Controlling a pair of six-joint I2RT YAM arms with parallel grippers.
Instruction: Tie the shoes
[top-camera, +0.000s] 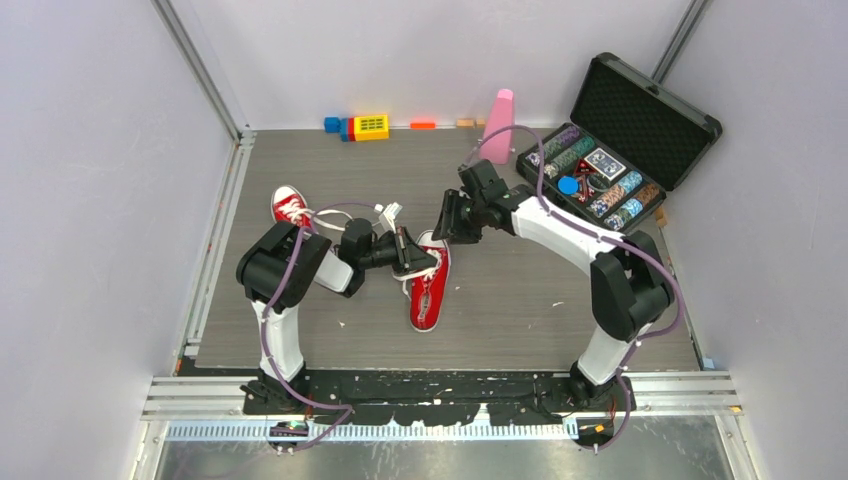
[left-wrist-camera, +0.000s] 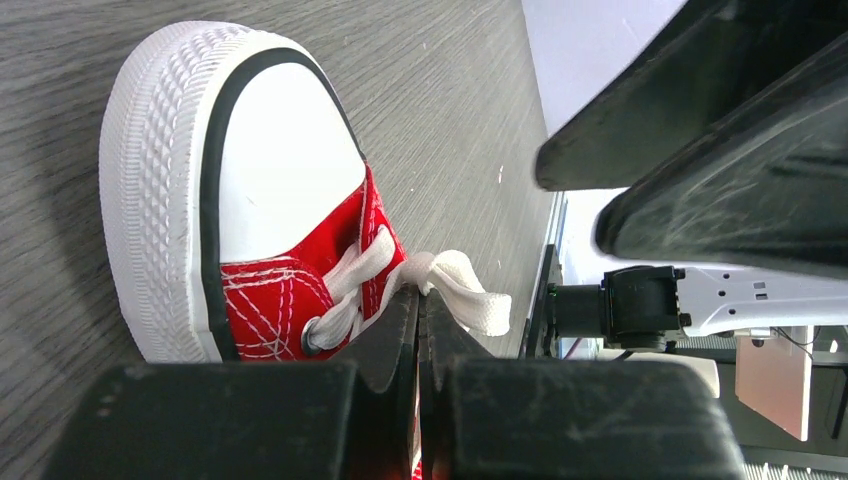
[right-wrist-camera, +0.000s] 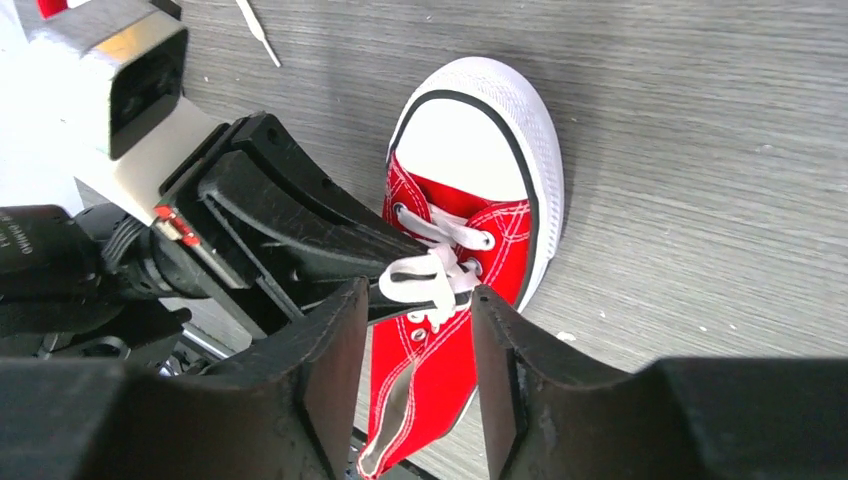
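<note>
A red shoe (top-camera: 430, 290) with a white toe cap lies in the middle of the table, toe toward the back. My left gripper is over its laces, shut with the white lace (left-wrist-camera: 465, 295) at its fingertips; part of the lace sticks out past them. In the right wrist view a loop of the lace (right-wrist-camera: 408, 280) hangs around the left gripper's tip. My right gripper stands open above the shoe, nothing held between its fingers. The second red shoe (top-camera: 290, 207) lies at the back left, its laces loose.
At the back right sits an open case of poker chips (top-camera: 600, 180), beside a pink block (top-camera: 497, 125). Yellow and blue toy blocks (top-camera: 360, 128) line the back wall. The table right of the middle shoe is clear.
</note>
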